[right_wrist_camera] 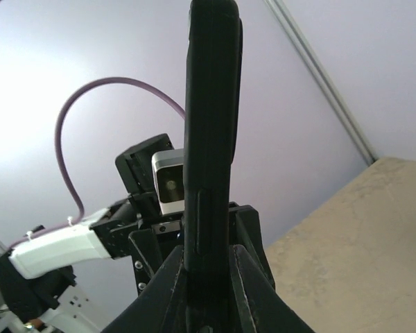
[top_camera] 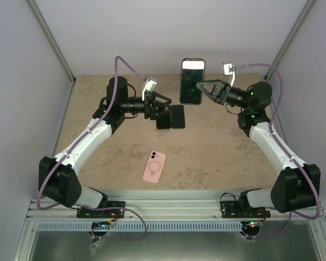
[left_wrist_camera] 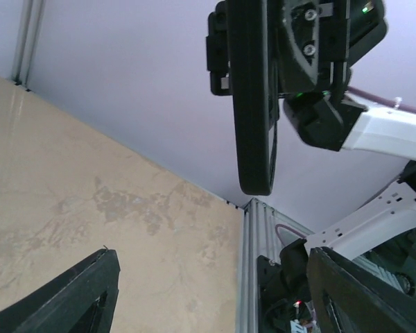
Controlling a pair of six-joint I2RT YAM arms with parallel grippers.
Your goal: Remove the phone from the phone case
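A phone in a black case (top_camera: 192, 81) is raised off the table, its screen side facing up at the top camera. My right gripper (top_camera: 202, 88) is shut on its right long edge; in the right wrist view the cased phone (right_wrist_camera: 208, 166) stands edge-on between the fingers. To the left of the phone, my left gripper (top_camera: 167, 103) is open and empty, apart from it. Seen from the left wrist, the phone's black edge (left_wrist_camera: 253, 104) hangs beyond the widely parted fingers (left_wrist_camera: 90, 295). Where case and phone meet cannot be made out clearly.
Two dark phone-shaped items lie side by side below the left gripper: a black one (top_camera: 163, 120) and a dark grey one (top_camera: 177, 116). Nearer the front lies a pink phone-shaped item (top_camera: 154, 167). Much of the tabletop (top_camera: 217, 147) is clear.
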